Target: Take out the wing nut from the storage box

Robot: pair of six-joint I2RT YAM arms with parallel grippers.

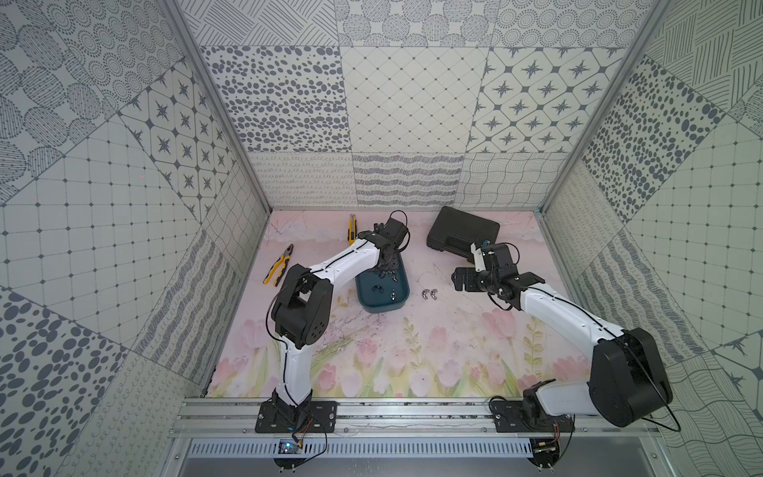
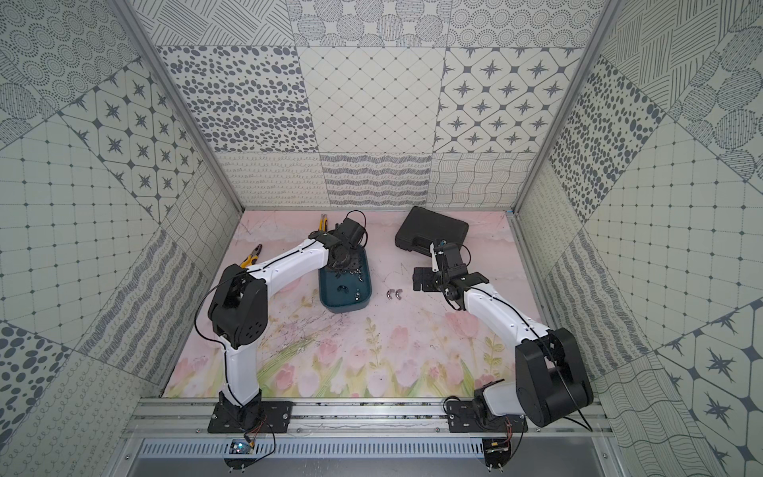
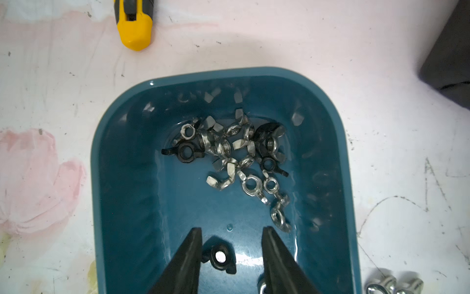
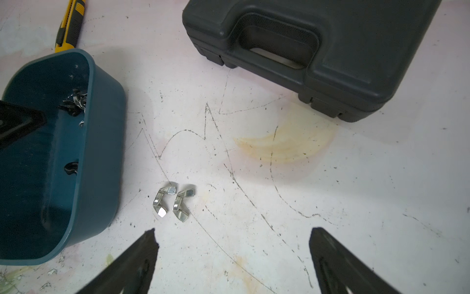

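The dark teal storage box (image 3: 100, 205) holds several silver wing nuts (image 3: 252, 185) and black ones (image 3: 186, 153), clustered toward its far end in the left wrist view; a lone black wing nut (image 3: 221, 257) lies nearer. My left gripper is open above the box, with fingertips apart over its floor. Two silver wing nuts (image 4: 180, 203) lie outside on the table, right of the box. My right gripper is open over the table, right of those nuts, with nothing between its fingers.
A black case (image 1: 462, 226) lies at the back right. A yellow utility knife (image 1: 352, 226) is behind the box, and yellow-black pliers (image 1: 278, 264) lie at the left. The front of the table (image 1: 421, 357) is clear.
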